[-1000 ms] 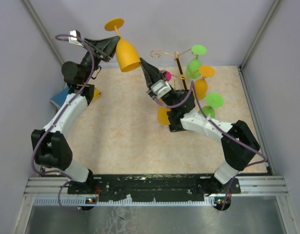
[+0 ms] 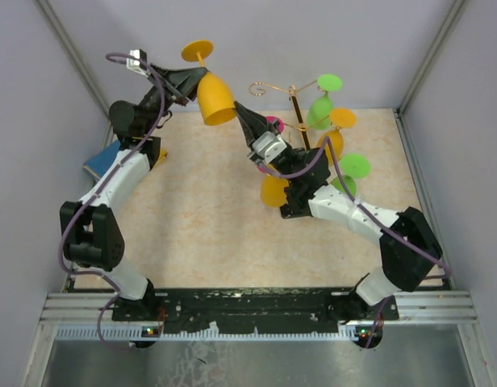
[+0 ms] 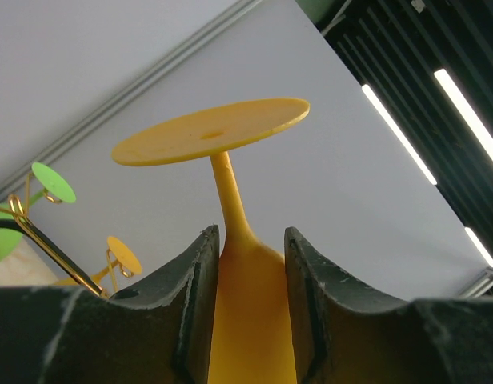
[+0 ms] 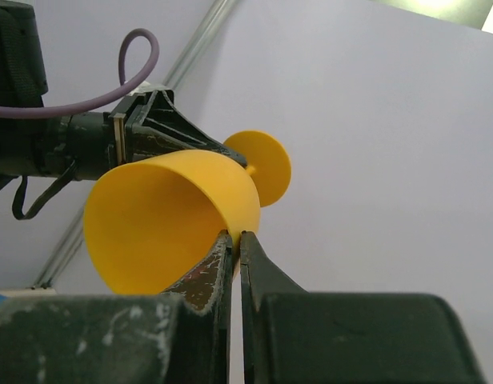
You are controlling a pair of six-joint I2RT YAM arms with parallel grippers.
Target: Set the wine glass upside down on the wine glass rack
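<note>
A yellow wine glass [image 2: 215, 98] hangs in the air between both grippers, foot up, bowl mouth toward the lower right in the top view. My left gripper [image 2: 198, 74] is around the top of its bowl below the stem [image 3: 229, 192]; in the left wrist view the fingers stand open either side of it. My right gripper [image 2: 239, 108] is at the rim; in the right wrist view its fingertips [image 4: 248, 244] are shut at the rim of the bowl [image 4: 158, 216].
The gold rack [image 2: 293, 90] stands behind my right arm, with green, yellow and pink glasses on it, such as a green glass [image 2: 321, 109]. A blue object [image 2: 99, 165] lies at the left. The table's middle [image 2: 208, 201] is clear.
Both arms and the yellow glass have shifted slightly rightward and downward in the top view since about a second ago.
</note>
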